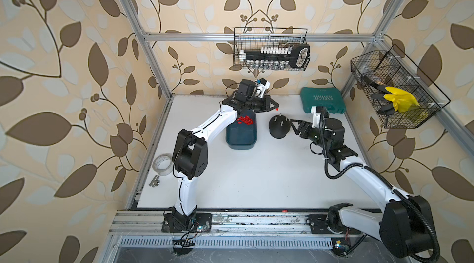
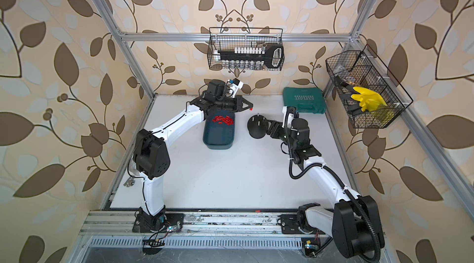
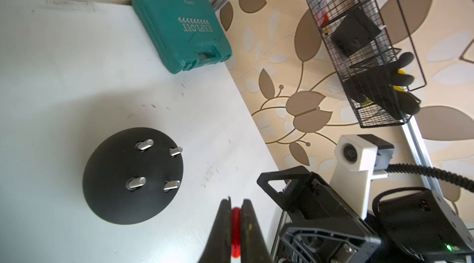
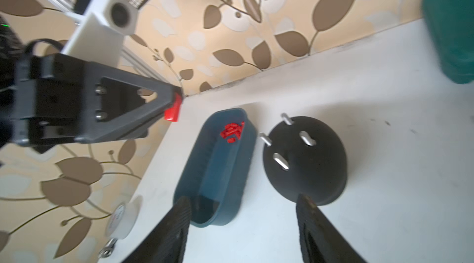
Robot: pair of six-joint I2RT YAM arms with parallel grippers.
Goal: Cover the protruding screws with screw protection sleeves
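Note:
A round black plate [image 3: 111, 174] carries several upright bare metal screws [image 3: 135, 182]. My left gripper [image 1: 276, 107] is shut on a red sleeve [image 3: 236, 233], held above and to the left of the plate. More red sleeves [image 4: 232, 129] lie in a dark blue tray [image 4: 214, 169] left of the plate. My right gripper is open at the plate's right, nothing between its fingers.
A green case [image 1: 322, 99] lies at the back right. A tape roll [image 1: 156, 161] and metal parts [image 1: 154, 182] sit at the left edge. Wire baskets [image 1: 400, 90] hang on the frame. The front table is clear.

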